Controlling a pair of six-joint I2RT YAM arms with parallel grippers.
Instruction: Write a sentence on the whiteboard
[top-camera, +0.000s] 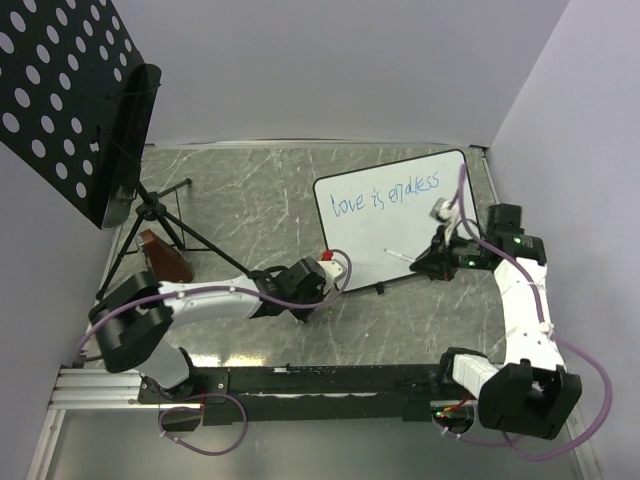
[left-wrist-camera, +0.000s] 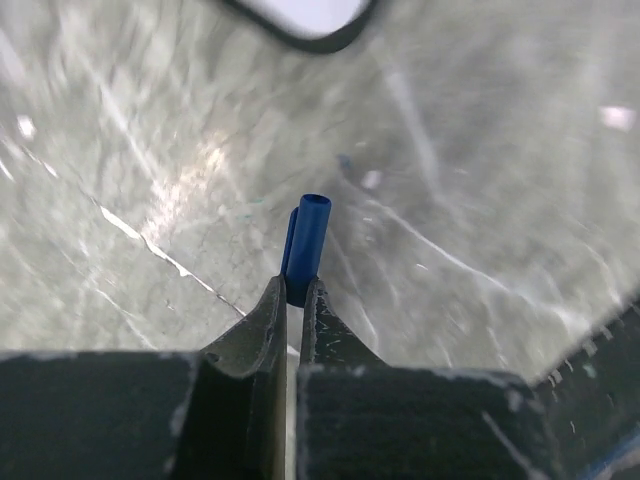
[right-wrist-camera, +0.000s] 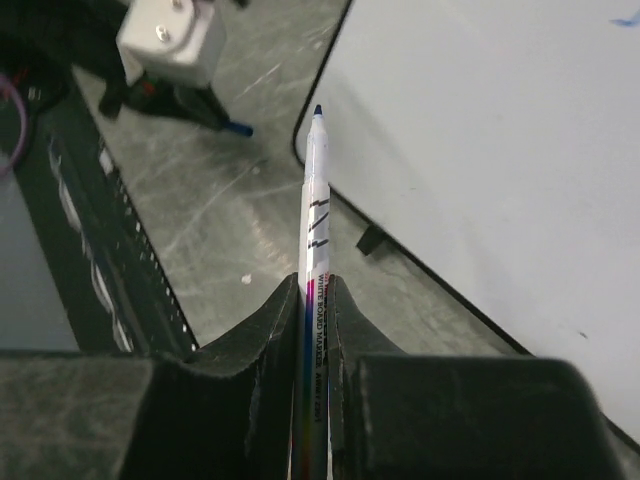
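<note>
The whiteboard (top-camera: 370, 235) lies tilted on the grey marbled table, bearing the blue handwriting "Love is endless" (top-camera: 385, 195) across its upper half. My right gripper is shut on the white marker (right-wrist-camera: 316, 220), whose blue tip is uncapped and points away from the fingers. From above, that marker (top-camera: 398, 256) shows over the board's lower right part; contact with the surface cannot be told. A dark blue cap (left-wrist-camera: 308, 240) sticks out of my left gripper, which is shut on it near the board's lower left corner.
At the left, a black tripod (top-camera: 152, 208) carries a perforated black panel (top-camera: 65, 95) above the table. A brown object (top-camera: 165, 258) stands by its legs. Table surface is bare in front of the board. Purple cables run along both arms.
</note>
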